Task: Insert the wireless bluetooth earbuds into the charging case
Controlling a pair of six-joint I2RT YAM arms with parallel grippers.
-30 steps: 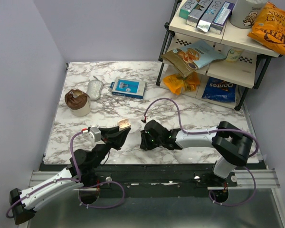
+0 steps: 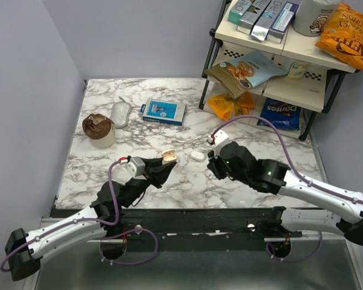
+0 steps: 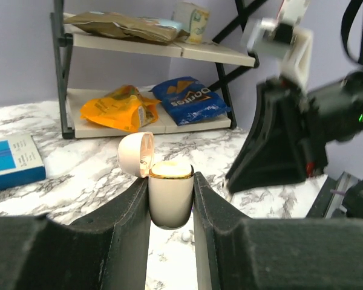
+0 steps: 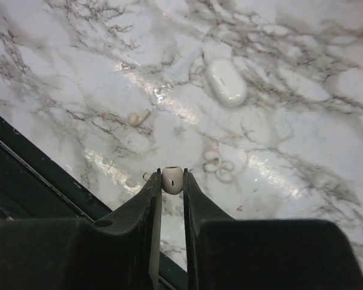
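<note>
The white charging case (image 3: 171, 202) hangs above the table, its lid (image 3: 133, 154) tipped open and a gold edge along its rim. My left gripper (image 2: 167, 164) is shut on the case. An earbud (image 4: 172, 180), small and pale, sits between the tips of my right gripper (image 2: 213, 165), which is shut on it. Another pale earbud (image 4: 136, 118) with a short stem lies loose on the marble table. In the top view the right gripper is to the right of the case, apart from it; the held earbud is hidden there.
A white oval piece (image 4: 226, 82) and a thin pale loop (image 4: 218, 165) lie on the table (image 2: 97, 175). Further back are a blue box (image 2: 163, 112), a paper-topped pot (image 2: 98, 131) and a shelf rack (image 2: 296, 90) with snack bags. Marble with a few small pieces lying on it surrounds both grippers.
The right arm has risen and moved to the right, away from the table's middle. My left gripper has shifted slightly right and up in the top view, the case still in it.
</note>
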